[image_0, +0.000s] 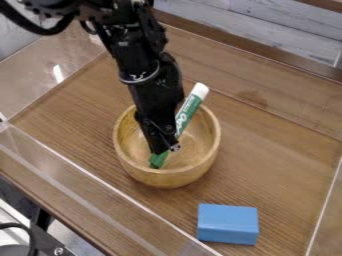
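Note:
A round tan bowl (199, 160) sits on the wooden table. Inside it leans a green tube with a white end (191, 104), resting toward the bowl's rim at upper right. The black gripper (163, 142) is down in the bowl at the tube's left side, partly in front of it. Whether anything is between its fingers is hidden.
A blue block (227, 223) lies at the lower right. The right and back of the table are otherwise clear. A clear edge strip and cables run along the lower left.

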